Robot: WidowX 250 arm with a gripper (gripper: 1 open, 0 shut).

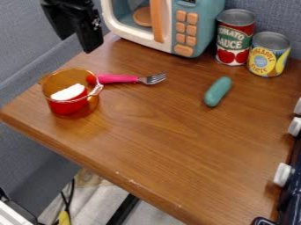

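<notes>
My black gripper (80, 31) hangs at the top left, above and behind a red-orange pot (69, 104) holding a white item. Whether its fingers are open or shut is unclear. A pink fork (123, 78) lies behind and right of the pot. A green cucumber-like object (217, 91) lies on the right half of the wooden table (153, 149).
A toy microwave (174, 26) stands at the back, with a tomato can (234, 37) and a yellow can (268, 54) to its right. A dark appliance with white knobs (288, 180) lines the right edge. The table's middle and front are clear.
</notes>
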